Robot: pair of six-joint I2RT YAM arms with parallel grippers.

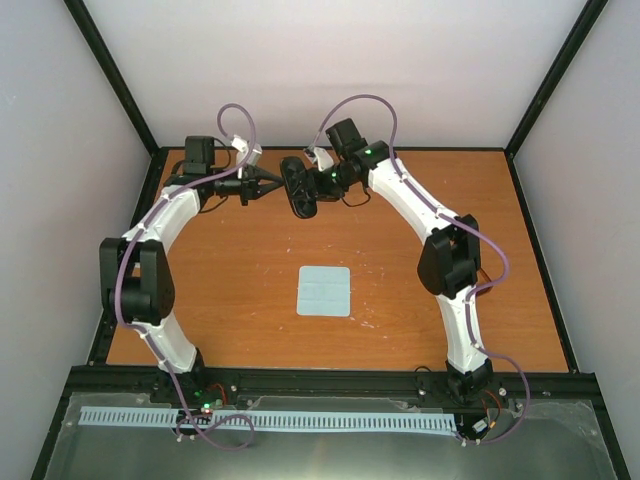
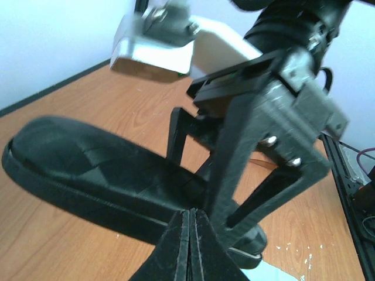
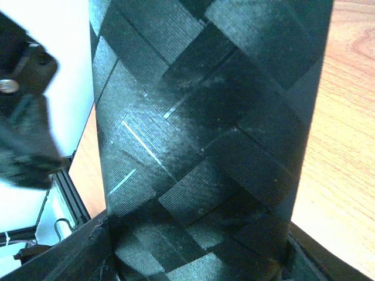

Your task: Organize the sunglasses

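A black, woven-pattern sunglasses case [image 1: 298, 188] is held upright off the table by my right gripper [image 1: 322, 183], shut on it; in the left wrist view the case [image 2: 99, 172] lies slantwise across the view, and in the right wrist view its patterned face [image 3: 205, 134] fills the middle. My left gripper [image 1: 271, 181] is shut with nothing showing between its fingertips, pointed at the case from the left, just beside it in the top view. Whether it touches the case I cannot tell. The sunglasses themselves are not visible.
A pale blue square mat [image 1: 323, 291] lies at the table's middle front. The wooden table [image 1: 230, 310] around it is clear. A small brown object [image 1: 484, 282] sits at the right, partly hidden by the right arm. Both arms occupy the back middle.
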